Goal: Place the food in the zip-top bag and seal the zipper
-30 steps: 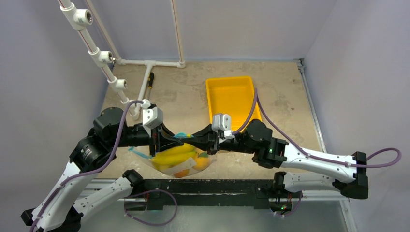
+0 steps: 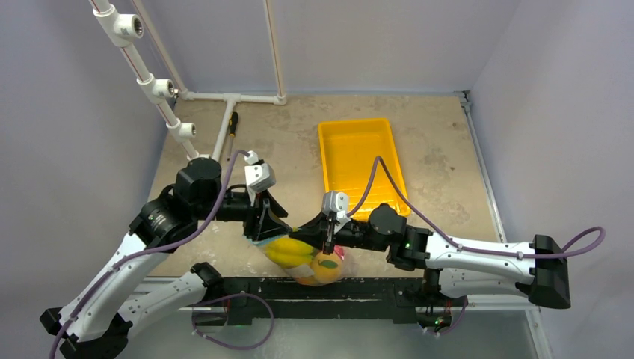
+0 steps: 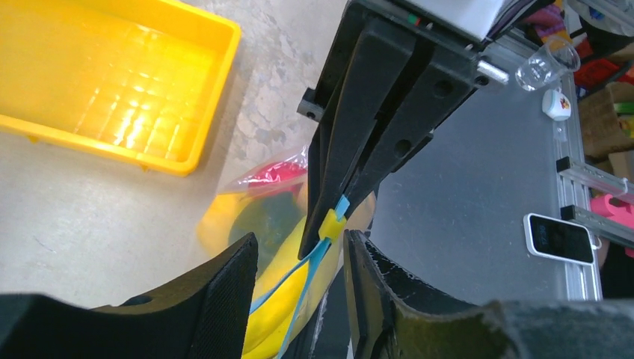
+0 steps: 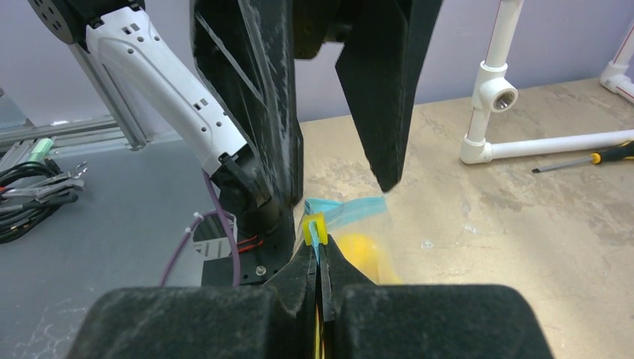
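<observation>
The clear zip top bag (image 2: 315, 271) hangs low at the table's front edge, holding yellow bananas (image 2: 288, 253) and an orange fruit (image 2: 327, 267); something red (image 3: 278, 173) shows inside too. Its blue zip strip (image 3: 308, 271) carries a yellow slider (image 3: 331, 224). My right gripper is shut on the thin strip, with the slider right at its tips. Facing it, my left gripper stands open, its fingers (image 4: 383, 142) spread to either side of the strip near the slider and apart from it.
An empty yellow tray (image 2: 359, 157) lies behind my right arm. At the back left are white pipes (image 2: 224, 127) and a screwdriver (image 2: 233, 123). A dark rail (image 2: 314, 290) runs along the front edge. Most of the tabletop is clear.
My left gripper has opened and moved right and slightly back. The bag's left blue edge no longer stretches out leftward; the bag hangs further right and a little lower. The right arm moved slightly.
</observation>
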